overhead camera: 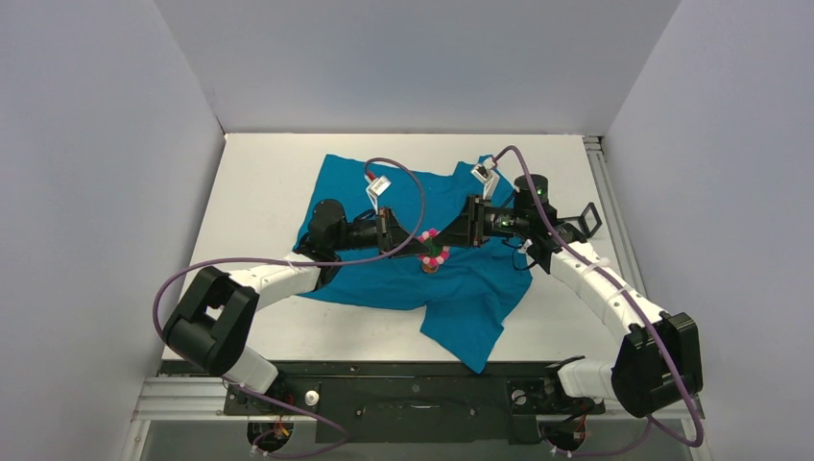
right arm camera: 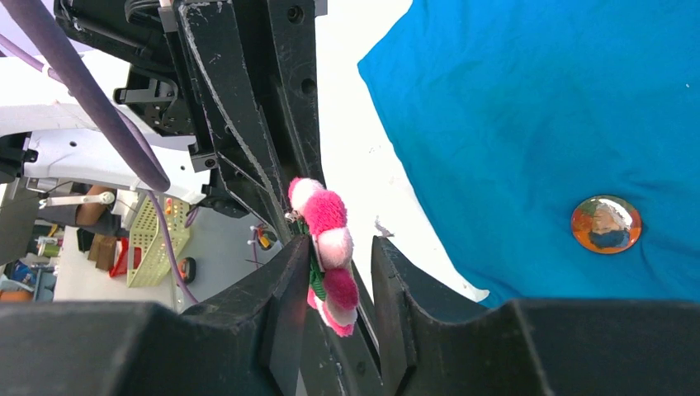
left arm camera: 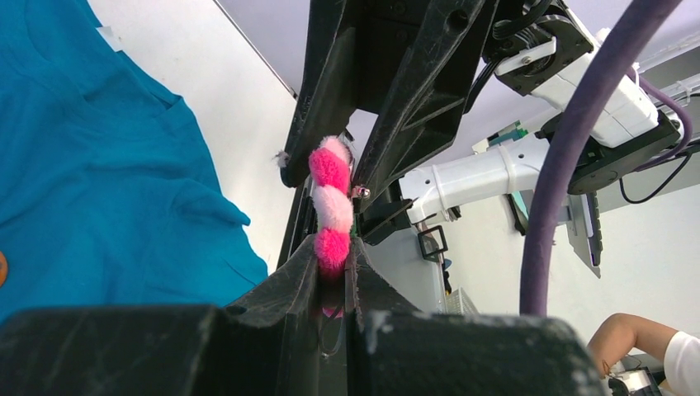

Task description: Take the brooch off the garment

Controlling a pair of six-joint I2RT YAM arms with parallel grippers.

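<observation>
A flower-like brooch [overhead camera: 434, 248] with fluffy pink and white petals and a green middle is held up above the blue garment [overhead camera: 384, 283]. Its lower part sits pinched between the fingertips of my left gripper, which is shut on it. From the right, my right gripper has its fingers apart, with the brooch [right arm camera: 336, 247] lying in front of the gap, nearer one finger. Small metal bits show at the brooch's edge by that finger; whether they touch is hard to tell. No cloth visibly hangs from the brooch.
On the garment below rests a round orange shiny badge [right arm camera: 607, 224]. The garment lies spread over a white table [overhead camera: 259, 192], bare along its left and right margins. A purple cable [overhead camera: 422, 206] loops over each arm. My two grippers stand very close together.
</observation>
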